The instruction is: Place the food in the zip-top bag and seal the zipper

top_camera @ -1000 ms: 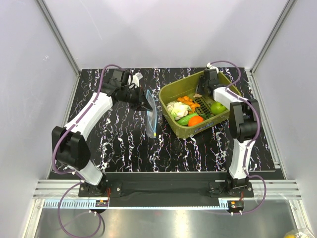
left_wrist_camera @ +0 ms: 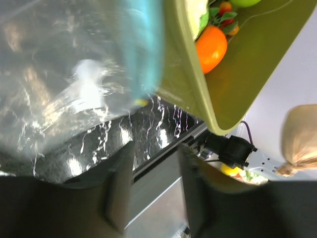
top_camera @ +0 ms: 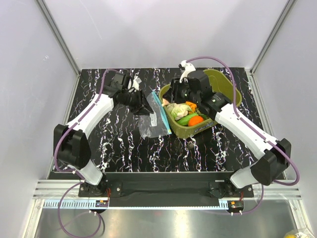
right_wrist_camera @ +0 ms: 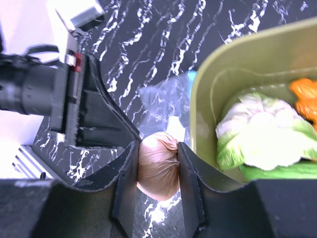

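Note:
A clear zip bag (top_camera: 151, 126) with a blue zipper strip (top_camera: 163, 114) lies on the dark table left of the bin. My left gripper (top_camera: 143, 106) hovers over it, its fingers parted with nothing between them. My right gripper is shut on an onion (right_wrist_camera: 157, 166) in pale pinkish skin, held at the bin's left edge. The bin (top_camera: 223, 84) holds a cauliflower, a knobbly orange root, a green vegetable and an orange (top_camera: 195, 120); in the left wrist view small red tomatoes (left_wrist_camera: 225, 7) also show.
The olive bin's near wall (left_wrist_camera: 208, 104) stands close beside the bag. Table to the left and in front is clear (top_camera: 109, 148). The walls enclose the back and sides.
My right arm has lifted the onion from the bin's back right and carried it left. The bag has left my left gripper's hanging hold and now lies spread out, the gripper opened.

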